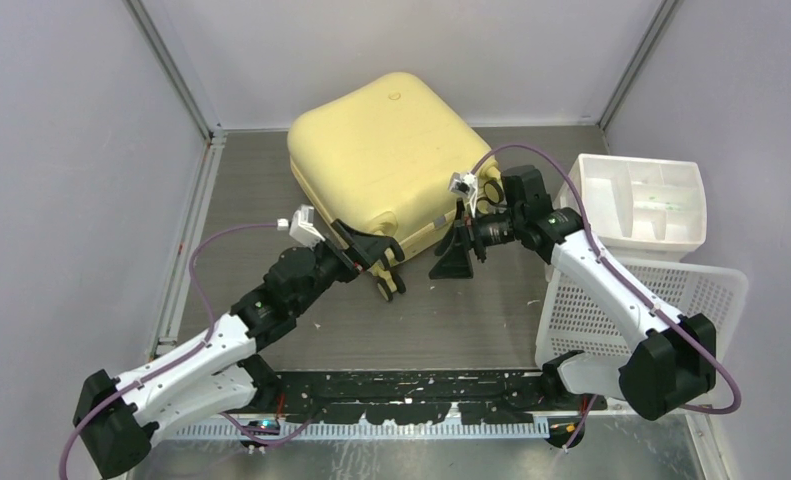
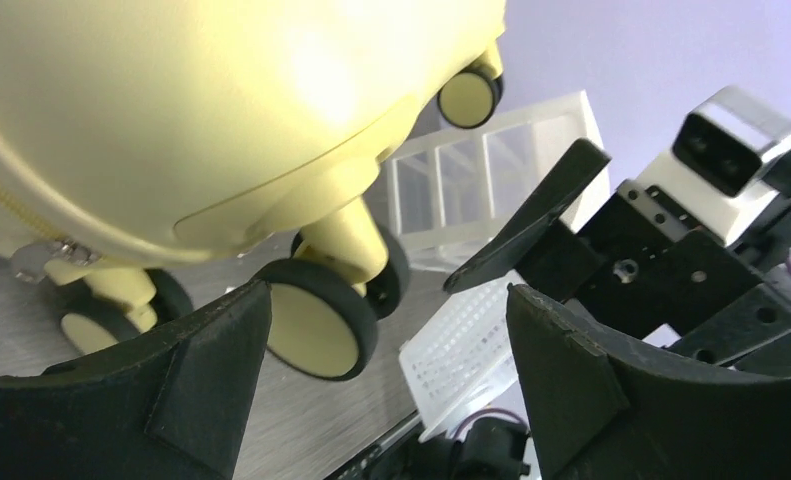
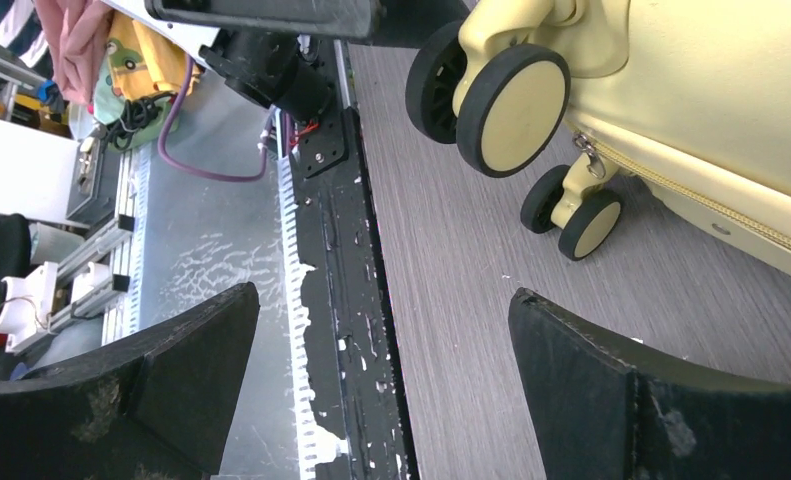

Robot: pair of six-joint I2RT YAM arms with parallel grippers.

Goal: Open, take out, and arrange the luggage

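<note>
The yellow suitcase lies tilted at the back of the workspace, its zip and black-rimmed wheels toward the front. My left gripper is at its front-left wheel corner; in the left wrist view it stands open just before a wheel, with nothing held. My right gripper is open by the suitcase's front-right edge; in the right wrist view two wheel pairs and the zipper lie beyond its fingers.
A white divided bin stands at the right, with a white perforated basket in front of it. Grey walls close three sides. The floor in front of the suitcase is clear.
</note>
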